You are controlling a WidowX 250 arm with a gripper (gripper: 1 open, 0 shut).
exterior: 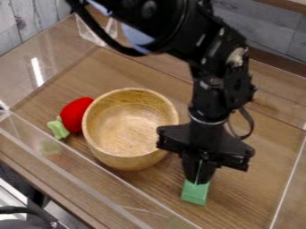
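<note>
My black gripper [199,166] is low over the right side of the wooden table, just above a green block [195,191], whose upper part it hides. I cannot tell how far apart the fingers are or whether they touch the block. To the left sits a wide tan bowl [127,122].
A red object with a pale green end [74,114] lies left of the bowl. A clear container [96,24] stands at the back left. The table's right side [269,170] is otherwise bare.
</note>
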